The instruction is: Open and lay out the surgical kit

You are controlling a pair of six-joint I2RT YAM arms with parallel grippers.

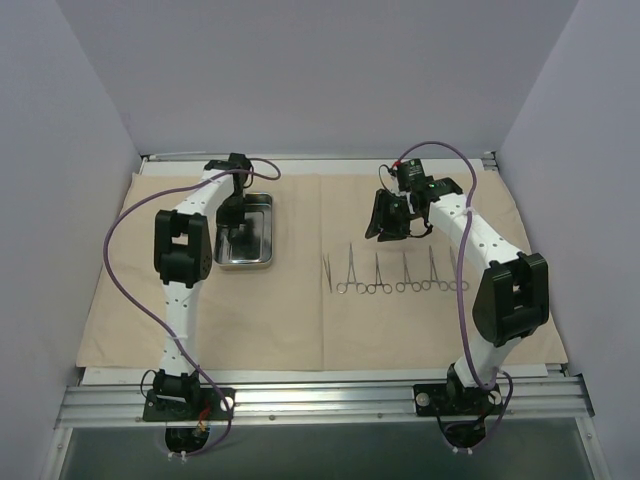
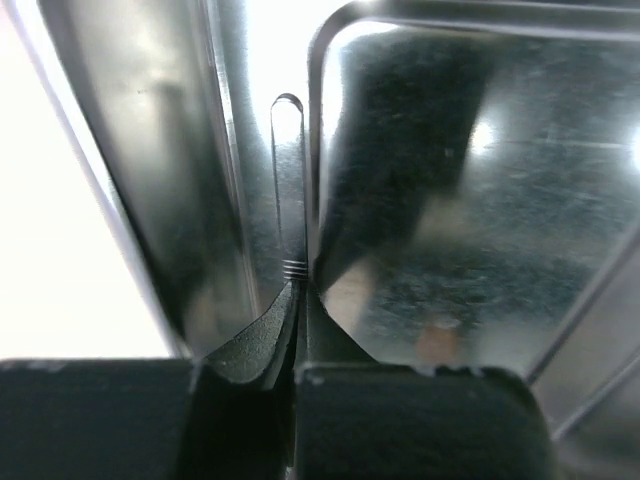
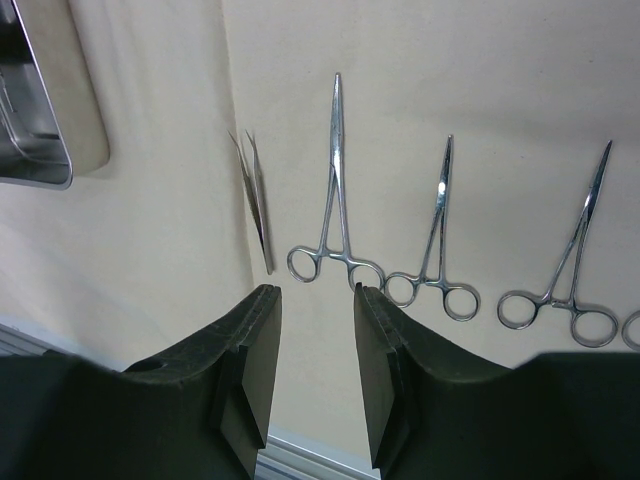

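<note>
In the left wrist view a slim flat metal handle (image 2: 289, 180) lies inside the steel tray (image 2: 560, 15), along its side. My left gripper is shut, its tips meeting right at the handle's near end; whether they pinch it I cannot tell. From above, the left gripper (image 1: 232, 226) is down over the tray (image 1: 244, 265). My right gripper hangs open and empty above the cloth. Tweezers (image 3: 256, 200), a long clamp (image 3: 336, 200) and scissor-like instruments (image 3: 440, 230) lie in a row before it.
The tan cloth (image 1: 270, 320) is bare in front of the tray and below the instrument row. More ring-handled instruments (image 1: 433, 270) lie toward the right, partly under the right arm's purple cable (image 1: 464, 255).
</note>
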